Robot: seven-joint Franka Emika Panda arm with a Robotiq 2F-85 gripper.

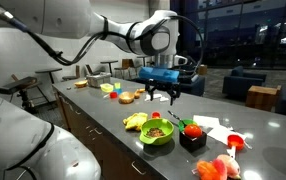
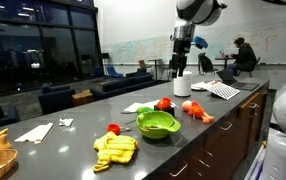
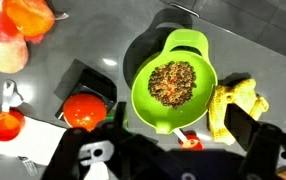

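Note:
My gripper stands open high over the counter, with nothing between its fingers. Below it sits a green bowl (image 3: 141, 92) with a handle, holding brown granular contents (image 3: 176, 83). A black square container (image 3: 85, 78) is beside the bowl, and a red tomato-like object (image 3: 84, 110) rests in it. On the bowl's other side a yellow cloth (image 3: 223, 107) lies crumpled. In the first exterior view the gripper (image 1: 162, 91) hangs above the green bowl (image 1: 155, 140), well clear of it.
An orange and peach plush toy (image 3: 8, 35) lies past the black container. A red cup (image 3: 4, 126) and a white sheet (image 3: 45, 138) are near it. Farther along the counter are a yellow bin (image 1: 100, 80) and bread-like items (image 1: 127, 98). Much grey counter is bare.

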